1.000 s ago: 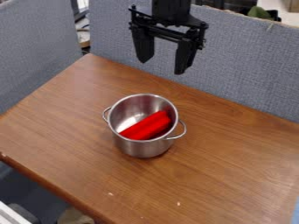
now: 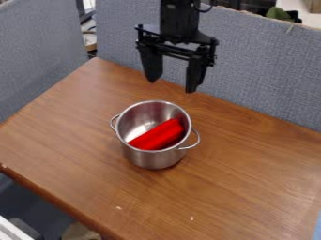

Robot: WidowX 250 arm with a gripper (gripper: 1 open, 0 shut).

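Note:
A steel pot [image 2: 142,157] with two loop handles stands on the wooden table, left of the view's middle line to slightly right of it. Inside lies a red elongated object [image 2: 157,135], resting slanted across the bottom. My black gripper [image 2: 172,77] hangs above and behind the pot, its two fingers spread apart and pointing down, holding nothing.
Grey padded panels [image 2: 264,84] border the table at the back and left. The wooden tabletop [image 2: 251,178] is bare around the pot, with free room on both sides and in front. A white object [image 2: 15,231] sits off the table at lower left.
My gripper has moved somewhat downward over the last second, staying open. The pot and red object look unchanged.

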